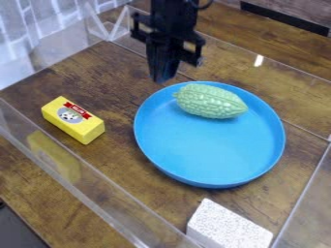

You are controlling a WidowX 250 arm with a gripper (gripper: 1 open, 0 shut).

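Observation:
My black gripper [163, 66] hangs at the top centre, above and behind the blue plate [207, 150], apart from it. Its fingertips are slightly blurred, and whether they are open or shut is unclear. A pale green, textured oblong object [210, 101], like a vegetable, lies on the back part of the plate.
A yellow box [73, 120] with a red label lies on the wooden table [65, 184] at the left. A white block [227, 227] is at the front right. Clear panels edge the left and right. Bare wood shows left of the plate.

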